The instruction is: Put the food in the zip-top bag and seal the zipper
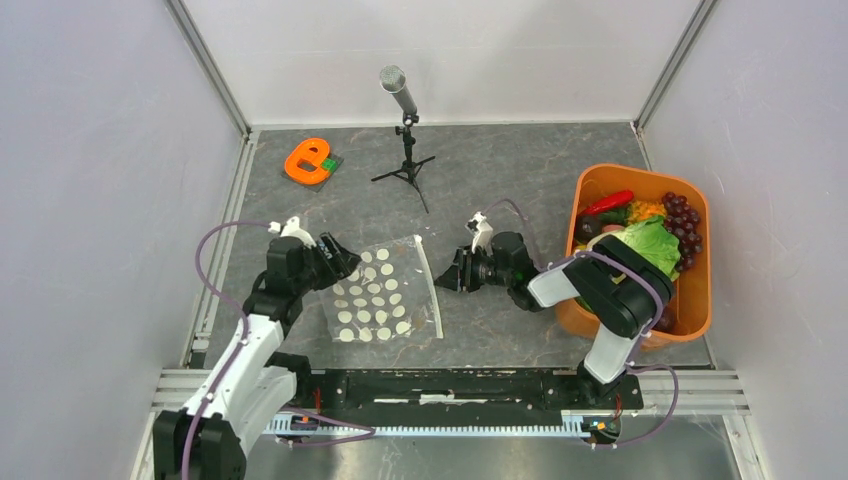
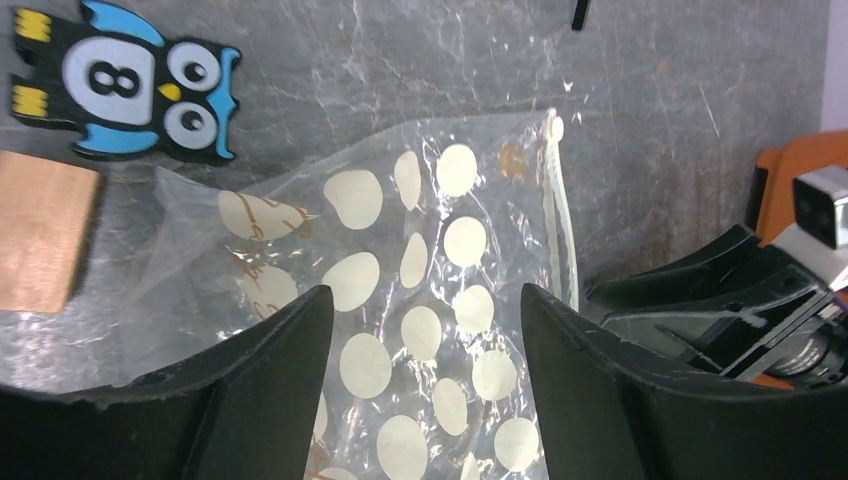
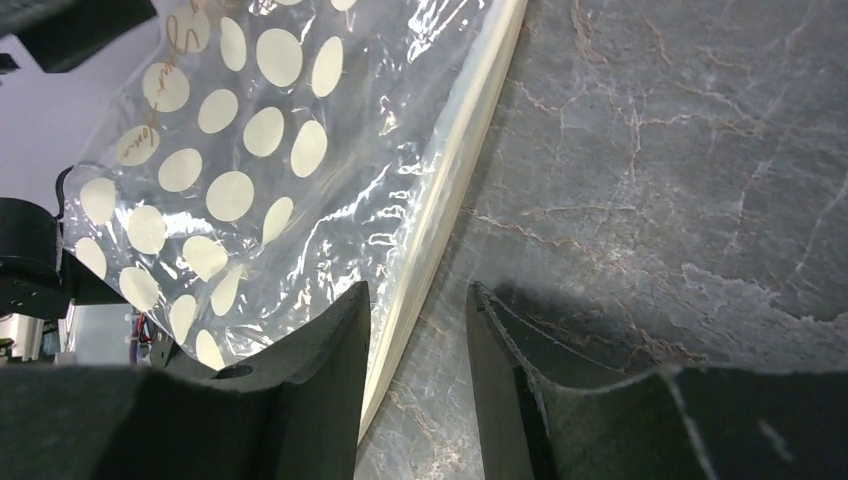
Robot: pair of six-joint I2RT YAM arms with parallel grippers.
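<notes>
The clear zip top bag (image 1: 382,300), printed with cream dots, lies on the grey surface with its left side raised, its pale zipper strip (image 1: 428,290) along its right side. My left gripper (image 1: 342,262) is over the bag's upper left, fingers apart and nothing between them in the left wrist view. My right gripper (image 1: 456,274) stands open just right of the zipper; in the right wrist view the strip (image 3: 445,190) runs by its left finger. An orange basket (image 1: 705,260) at the right holds lettuce (image 1: 648,240), grapes (image 1: 683,225), a red pepper (image 1: 609,200) and other food, partly hidden by my right arm.
A microphone on a tripod (image 1: 407,150) stands at the back centre. An orange object (image 1: 300,170) lies at back left. The left wrist view shows an owl figure (image 2: 120,85) and a tan square (image 2: 40,230). Bare surface lies between bag and basket.
</notes>
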